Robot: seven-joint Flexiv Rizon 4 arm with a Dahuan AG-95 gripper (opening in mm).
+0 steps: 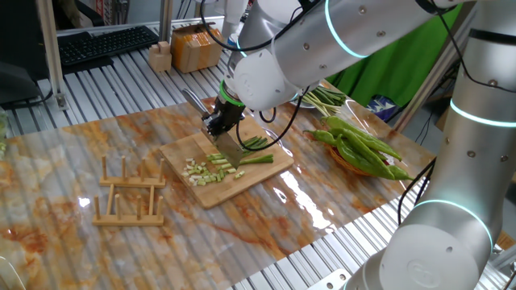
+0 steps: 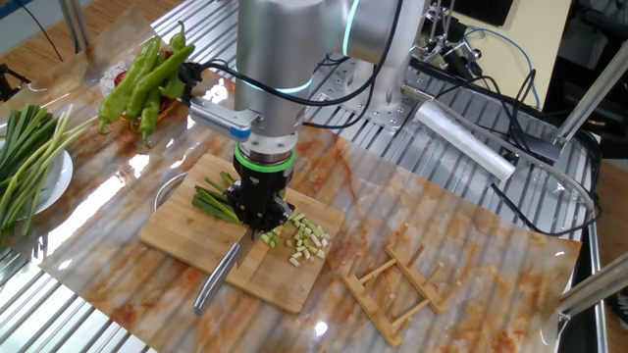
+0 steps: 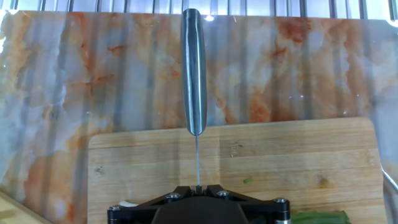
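My gripper (image 1: 216,131) is shut on a knife, pinching its thin blade (image 3: 198,162) close to the silver handle (image 3: 194,71). In exterior view 1 the broad blade points down among green onions on a wooden cutting board (image 1: 218,192). Chopped green onion pieces (image 2: 308,238) lie to one side of the blade, and uncut stalks (image 1: 256,159) to the other. The handle sticks out past the board's edge in exterior view 2. Whether the blade's edge touches the board cannot be told, since the gripper hides much of it.
A wooden peg rack (image 1: 129,182) stands on the marbled table sheet. Long green peppers (image 1: 355,148) fill a basket on the board's other side. A white plate (image 2: 57,186) holds more green onions. The sheet between board and rack is clear.
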